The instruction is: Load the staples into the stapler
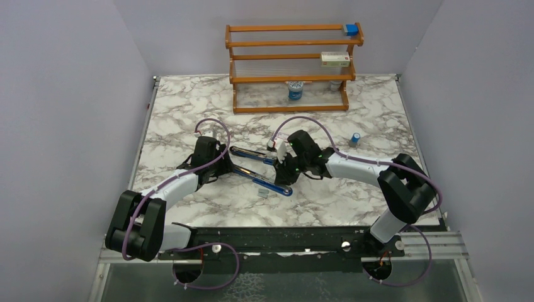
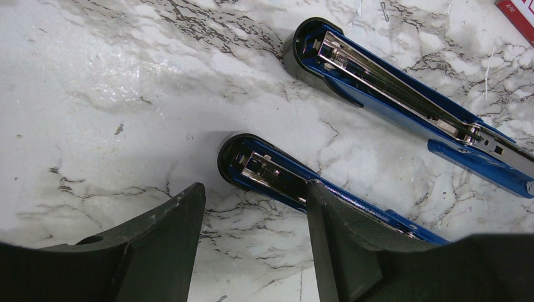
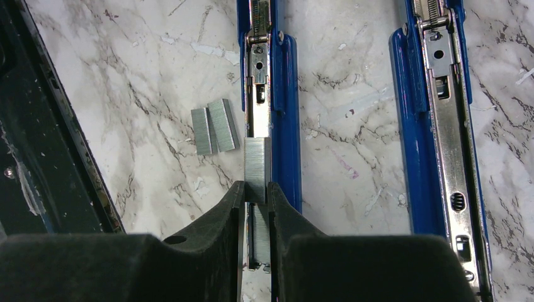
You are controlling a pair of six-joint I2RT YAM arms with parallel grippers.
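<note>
The nearer blue stapler (image 1: 272,185) lies unfolded on the marble table, its metal channel (image 3: 259,113) exposed. In the right wrist view a silver staple strip (image 3: 256,163) sits at the channel, with more staples (image 3: 260,233) farther down it. My right gripper is at that strip, its fingers closed on it from either side. Two loose staple strips (image 3: 214,127) lie beside the stapler. At the stapler's rounded head end (image 2: 236,160), my left gripper is open with nothing held; its right finger (image 2: 321,220) covers part of the stapler.
A second unfolded stapler (image 2: 390,94) lies parallel behind the first. A red box (image 2: 519,19) shows at the left wrist view's corner. The wooden rack (image 1: 289,109) stands at the back; a small blue-topped item (image 1: 355,138) stands at the right. The front left table is clear.
</note>
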